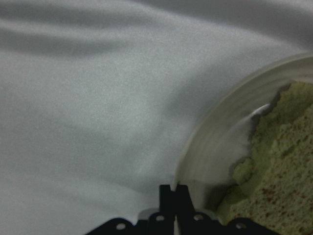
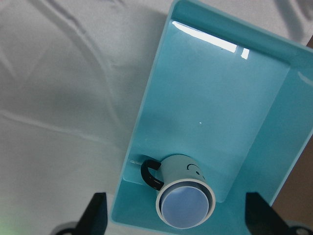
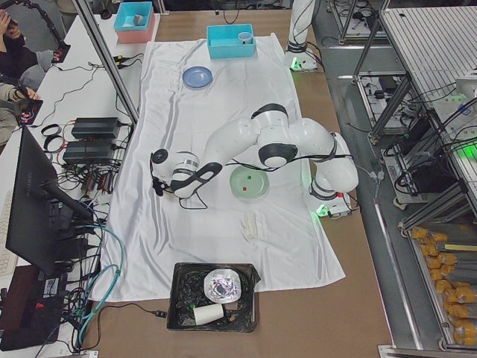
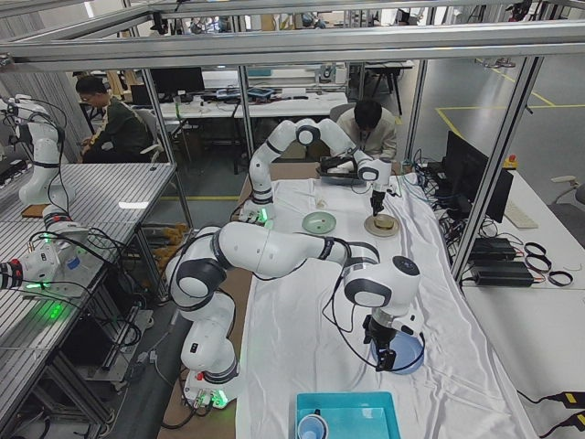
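Note:
My left gripper is shut at the rim of a beige plate (image 1: 205,127) holding a pale green, speckled crumbly food (image 1: 274,181); whether it grips the rim cannot be told. My right gripper is open above a turquoise bin (image 2: 210,107); a mug (image 2: 173,169) with a black handle and a light blue inside sits in the bin between and beyond its fingertips, apparently not held. The bin also shows at the far end of the cloth in the camera left view (image 3: 231,46).
A green plate (image 3: 250,179) lies mid-cloth, a blue plate (image 3: 197,74) near the turquoise bin. A black tray (image 3: 179,298) with a foil dish and white paper cup stands at the opposite end. The cloth between is mostly clear.

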